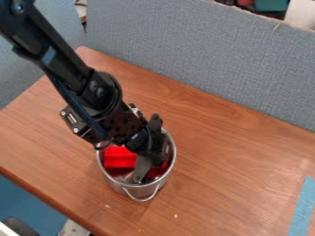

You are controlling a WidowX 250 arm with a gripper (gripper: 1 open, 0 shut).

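Observation:
My black gripper [145,152] reaches down from the upper left into a metal pot [129,190] with a wire handle, standing on the wooden table. Red items [120,158] lie inside the pot, beside the fingers. A grey, elongated piece shows at the lower fingertips among the red. My fingertips are mostly hidden inside the pot, and I cannot tell from this view what, if anything, is between them.
The wooden table [234,161] is clear to the right and left of the pot. Grey padded walls [197,64] border it at the back and left. A light blue strip [300,205] lies at the right edge.

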